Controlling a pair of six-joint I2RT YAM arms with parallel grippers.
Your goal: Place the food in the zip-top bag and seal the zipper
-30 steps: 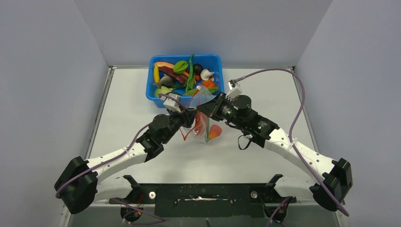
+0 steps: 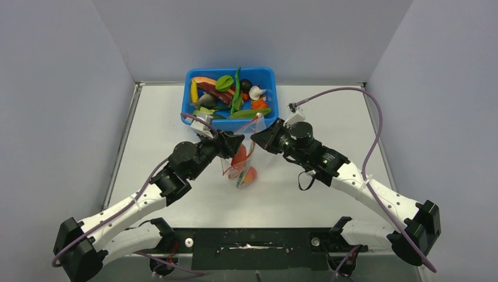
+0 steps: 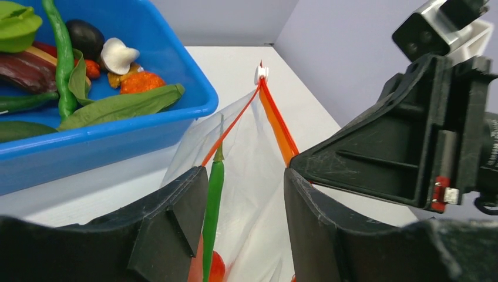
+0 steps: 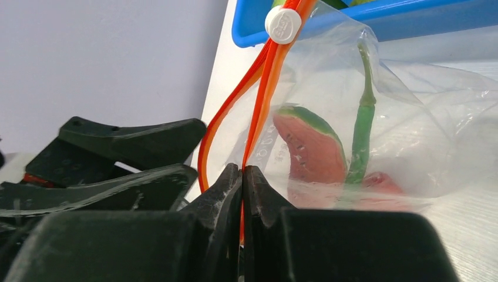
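The clear zip bag (image 2: 255, 126) with an orange zipper rim stands between my two grippers. Its white slider sits at the far end of the rim, and the mouth gapes in the left wrist view. Through the plastic show a watermelon slice (image 4: 311, 150), a green pepper (image 4: 360, 138) and a reddish round food (image 2: 249, 175). My right gripper is shut on one orange edge of the rim. My left gripper is open at the other side, its fingers (image 3: 191, 202) apart, with no hold on the bag showing.
Behind the bag stands a blue bin (image 2: 187, 94) filled with assorted toy food, close to the bag's far end. White tabletop (image 2: 329, 117) lies bare to the right and left of the arms.
My left gripper has drawn back to the left and opened. The bag's lower part with the round food has swung left and nearer the front. My right gripper has shifted slightly right.
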